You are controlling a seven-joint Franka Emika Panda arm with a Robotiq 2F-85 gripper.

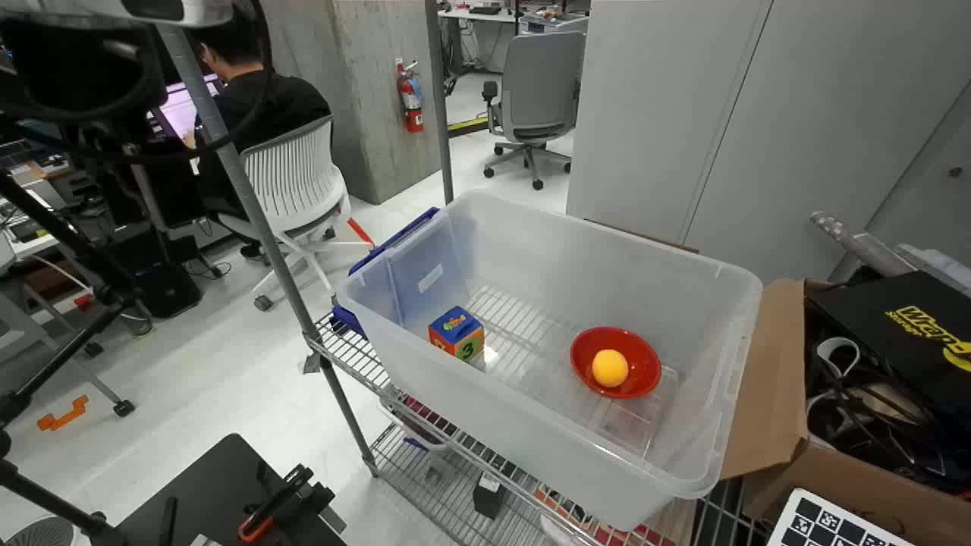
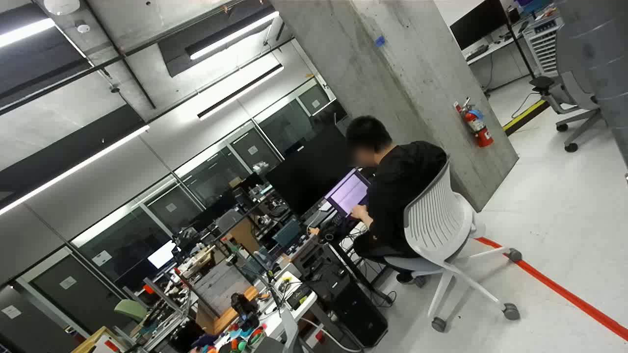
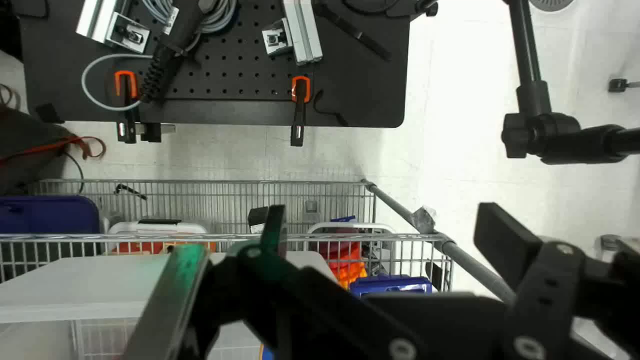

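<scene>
An orange-yellow ball rests inside a red bowl, toward the right end of a clear plastic bin. To their left in the same bin sits a cube block with blue, orange and green faces and a number 3. In the wrist view my gripper is open, its two dark fingers wide apart with nothing held between them. Beneath it are the wire shelves and floor. Only part of the pale arm shows at the top left of exterior view 1; the gripper is not clear there.
The bin stands on a wire shelf beside a cardboard box of cables. A metal shelf post rises near my fingers. A black table with orange clamps lies opposite. Someone sits in a white chair.
</scene>
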